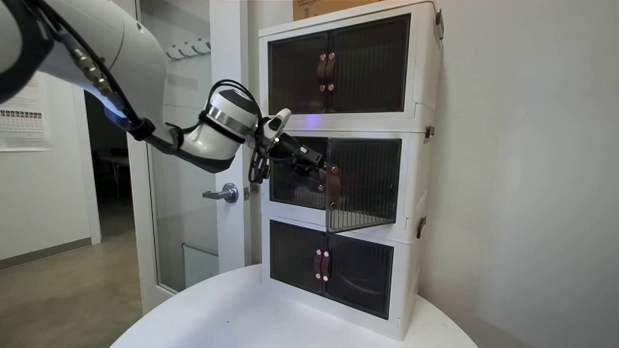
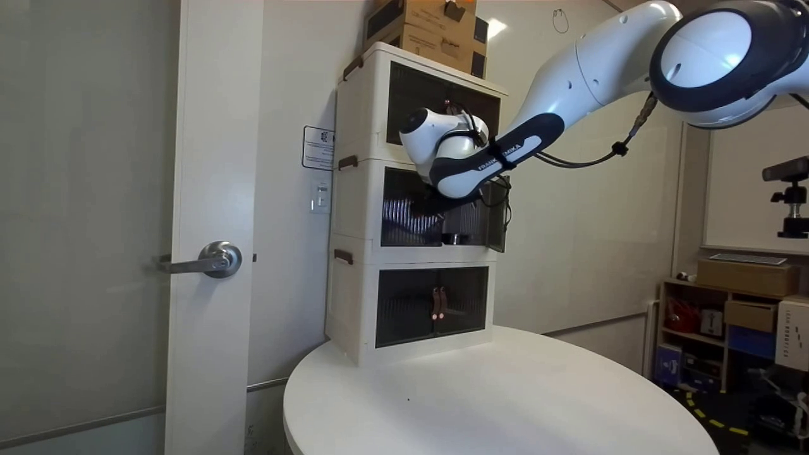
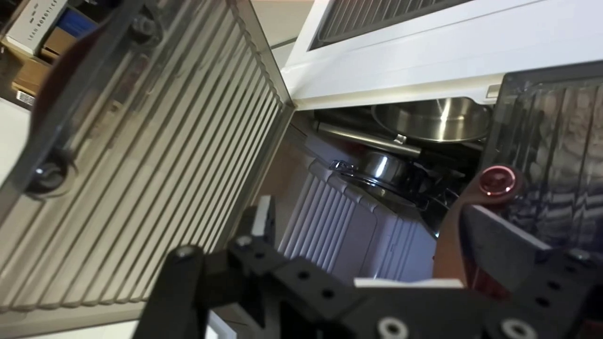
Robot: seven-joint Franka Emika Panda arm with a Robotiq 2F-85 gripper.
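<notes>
My gripper stands open at the middle level of the white cabinet [image 1: 342, 124]. In the wrist view its two fingers are wide apart, with no object held between them. One of the fingers [image 3: 503, 243] overlaps the brown strap handle [image 3: 452, 243] of the shut left door [image 3: 557, 152]; whether they touch, I cannot tell. The right door [image 1: 364, 182] is swung outward, and its handle [image 1: 334, 186] shows on its free edge. Through the opening, a steel pan [image 3: 435, 119] and a smaller shiny pot [image 3: 381, 168] can be seen inside.
Doors above [image 1: 368, 64] and below [image 1: 360, 272] are shut. The cabinet stands on a round white table [image 2: 485, 394], whose top is clear. Cardboard boxes [image 2: 440, 38] rest on the cabinet. A room door with a lever handle [image 1: 223, 192] is close by.
</notes>
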